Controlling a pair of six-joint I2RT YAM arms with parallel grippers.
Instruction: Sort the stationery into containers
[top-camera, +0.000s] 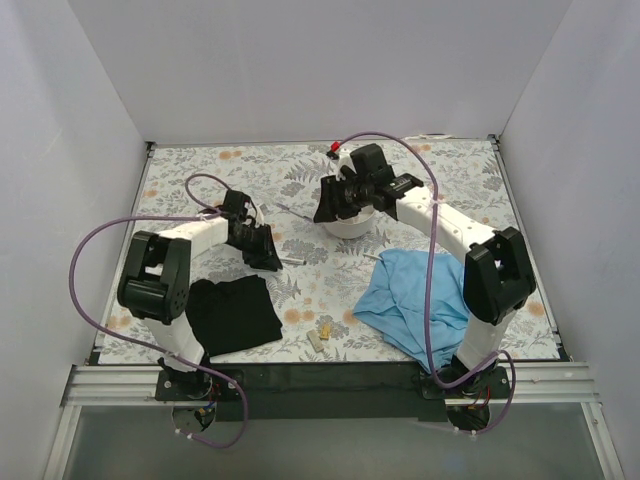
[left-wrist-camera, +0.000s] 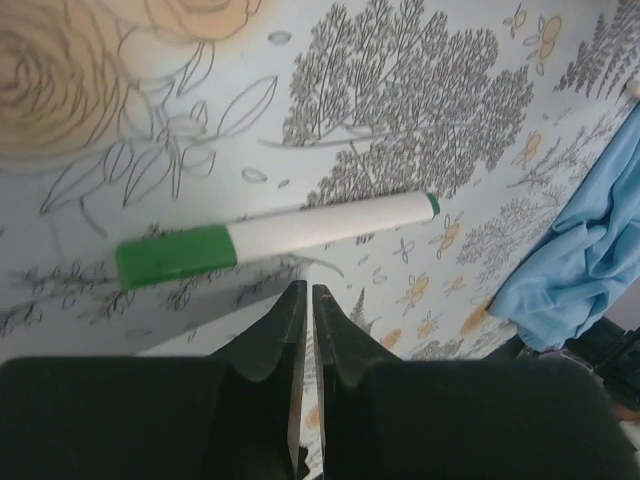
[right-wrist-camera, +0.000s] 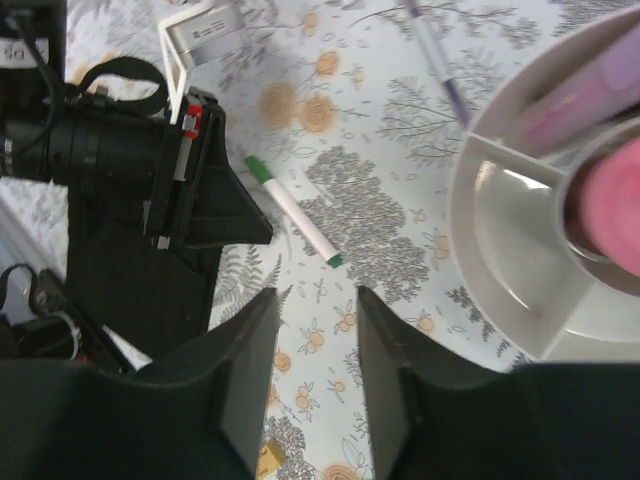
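Note:
A white marker with a green cap lies flat on the patterned table, its capped end to the left in the left wrist view. My left gripper is low beside it and covers part of it from above. Its fingers stand nearly together, a thin slit between the tips and nothing in it. My right gripper hangs over the left side of the white divided container, its fingers part open and empty. A purple item and a pink round one lie in the container. A slim pen rests left of it.
Black cloth covers the front left and crumpled blue cloth the front right. A yellow piece and a pale block lie near the front edge. Between the cloths the table is mostly clear.

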